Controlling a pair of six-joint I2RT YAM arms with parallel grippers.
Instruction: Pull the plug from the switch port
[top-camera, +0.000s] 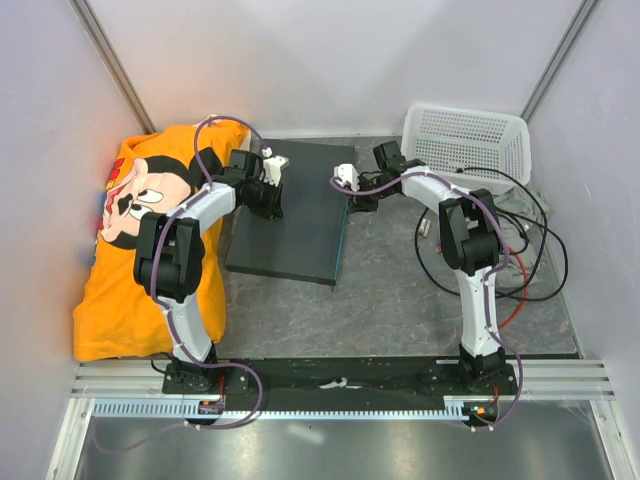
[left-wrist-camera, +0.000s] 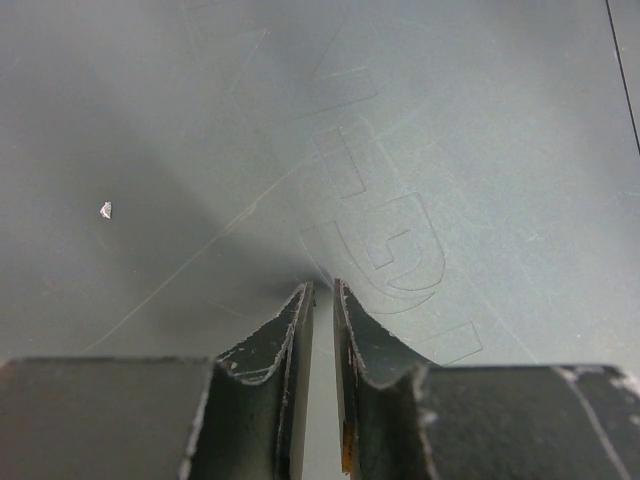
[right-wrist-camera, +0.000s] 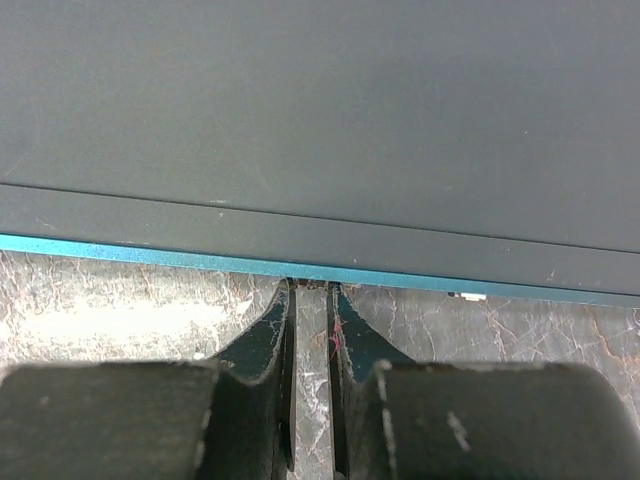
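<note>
A large dark slab, likely the switch (top-camera: 290, 240), lies on the floor with a blue edge strip (right-wrist-camera: 150, 255) along its right side. My left gripper is over the slab's top, fingertips close together at the surface, nothing visible between them. My right gripper is at the blue edge, fingertips narrowly apart and partly hidden at the strip; what lies between them is unclear. A small pale piece (right-wrist-camera: 470, 296) shows under the strip to the right. I cannot make out a plug or port.
An orange cartoon cloth (top-camera: 110, 300) lies left of the slab. A white basket (top-camera: 465, 125) stands at the back right, with loose black cables (top-camera: 560, 260) and a red cable beside it. Grey floor (top-camera: 390, 300) is clear in front.
</note>
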